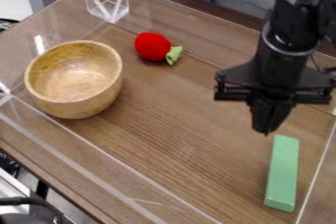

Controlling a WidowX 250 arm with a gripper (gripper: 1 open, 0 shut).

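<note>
My gripper (262, 111) hangs over the right side of the table, its dark body large in the upper right. I cannot tell whether the fingers are fully shut; no object shows held. A pale green block (281, 173) lies on the table below it, near the right edge.
A wooden bowl (74, 97) sits at the left. A red vegetable with a green top (151, 46) lies at the upper middle. A small clear V-shaped stand (105, 7) stands at the back left. The front middle of the table is clear.
</note>
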